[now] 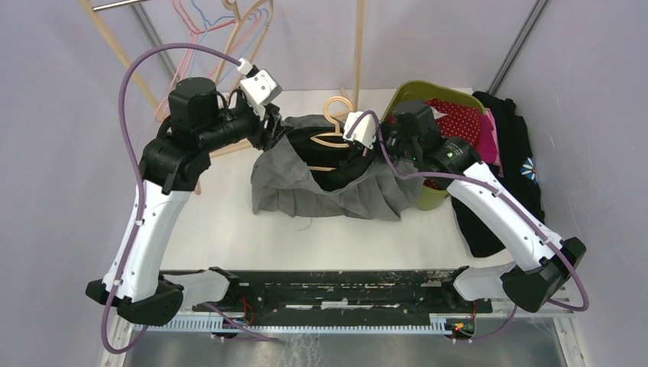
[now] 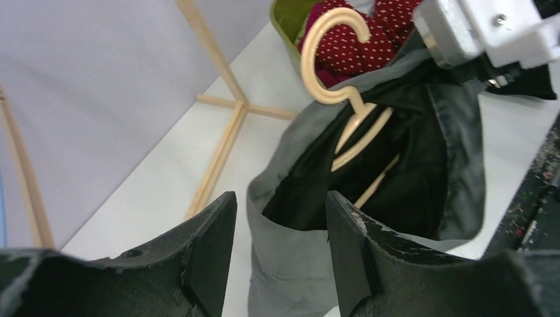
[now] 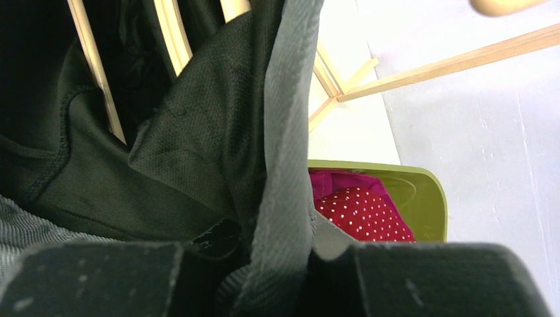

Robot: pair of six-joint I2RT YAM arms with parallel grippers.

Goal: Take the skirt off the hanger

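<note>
The grey skirt (image 1: 328,195) lies on the white table with its waist gaping and its black lining showing. A beige wooden hanger (image 1: 332,138) is inside it; the hook sticks out above the waistband and its lower bars disappear into the lining. At the skirt's right side my right gripper is shut on the waistband, which runs up between its fingers. My left gripper stands open near the left end of the waistband. In the left wrist view grey cloth shows beyond the gap between its fingers; whether they touch it I cannot tell.
A green basket (image 1: 416,86) with red dotted cloth stands behind the right arm. Dark clothing (image 1: 477,222) lies at the table's right. A wooden rack (image 1: 359,46) with pink and blue hangers (image 1: 202,34) stands at the back. The front of the table is clear.
</note>
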